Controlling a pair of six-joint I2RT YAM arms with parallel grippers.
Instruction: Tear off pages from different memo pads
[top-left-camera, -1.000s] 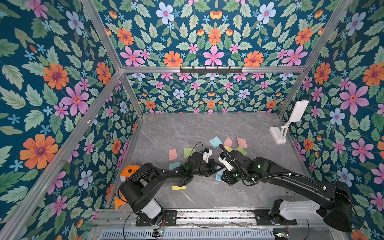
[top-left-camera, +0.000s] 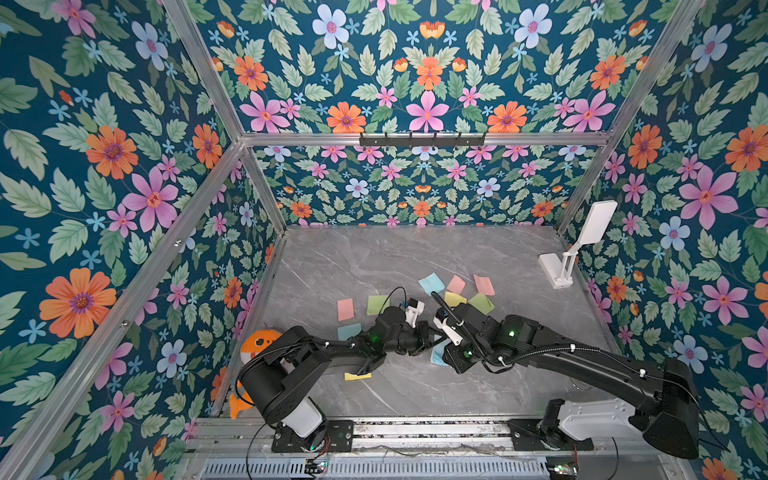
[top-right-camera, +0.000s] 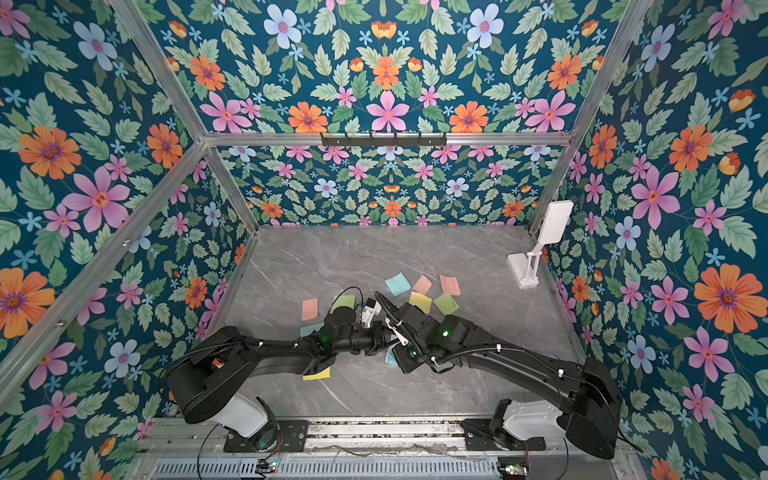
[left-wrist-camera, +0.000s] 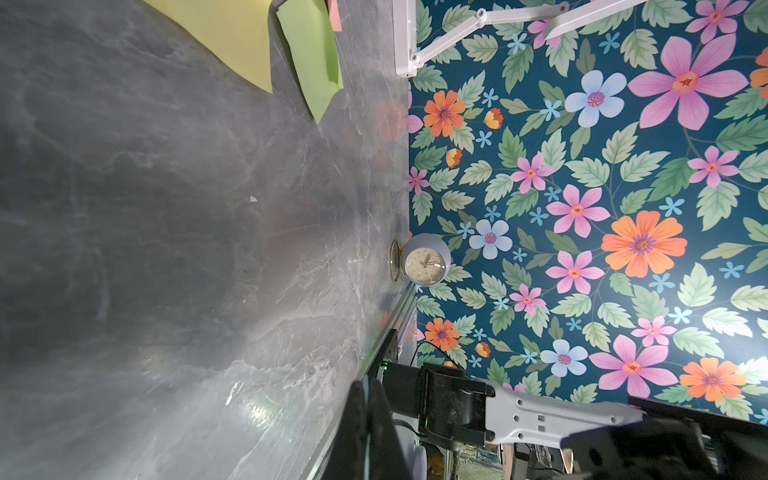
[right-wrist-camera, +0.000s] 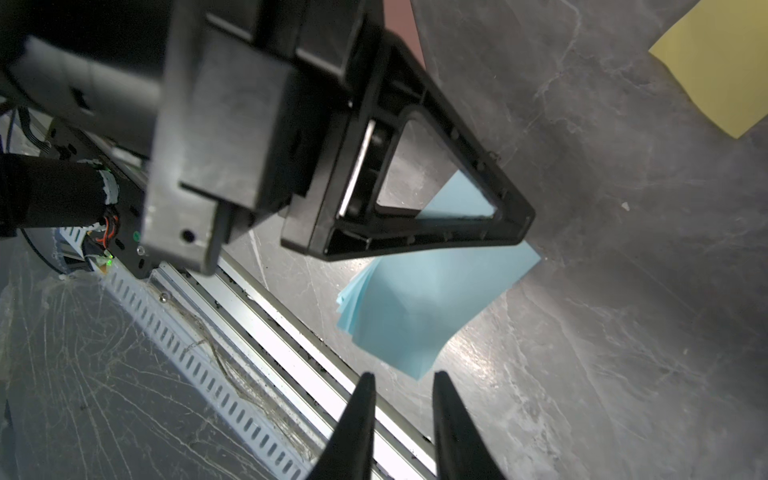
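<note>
Near the front middle of the table, my two grippers face each other. A pale blue memo pad (right-wrist-camera: 432, 292) with several fanned sheets at one edge shows in the right wrist view, standing bent behind a finger (right-wrist-camera: 448, 236) of my left gripper. That gripper is shut, a thin pale blue line between its fingers in the left wrist view. My right gripper stands open; the pad's lower corner lies just ahead of the gap between its fingertips. From above, the arms cover most of this blue pad (top-left-camera: 438, 353).
Behind the right arm lie a blue sheet (top-left-camera: 432, 282), pink (top-left-camera: 484, 285), yellow (top-left-camera: 454, 298) and green notes (top-left-camera: 481, 303). Around the left arm are pink (top-left-camera: 345, 309), green (top-left-camera: 377, 305), blue (top-left-camera: 349, 331) and yellow notes (top-left-camera: 357, 376). A white lamp (top-left-camera: 564, 264) stands back right.
My right gripper has shifted slightly left toward the left gripper. The left arm looks still.
</note>
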